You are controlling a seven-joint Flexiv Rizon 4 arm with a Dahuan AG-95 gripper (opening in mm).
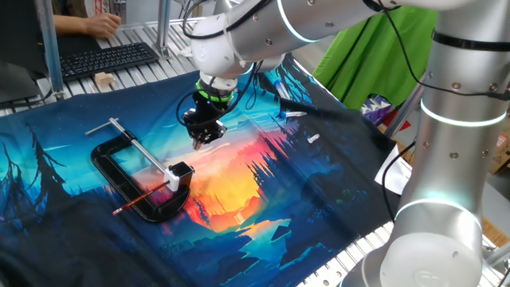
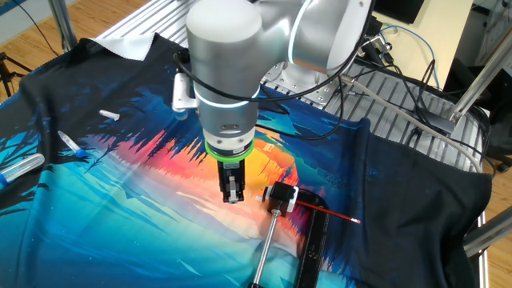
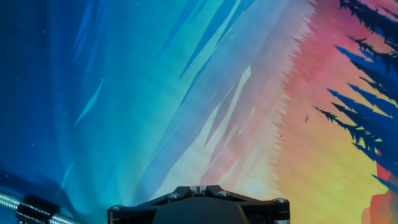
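My gripper hangs above the printed cloth, to the right of a black C-clamp. In the wrist view its fingertips meet at the bottom edge, so the gripper looks shut, with nothing visible between them. The clamp lies flat, its silver screw beside the frame. A red pencil lies across the clamp near its white pad. Part of the clamp's screw shows at the wrist view's lower left.
Two clear tubes with blue parts, one tube smaller than the other, lie on the cloth with a small white piece. A keyboard, a wooden block and a person's hand are at the far edge. The cloth's front is clear.
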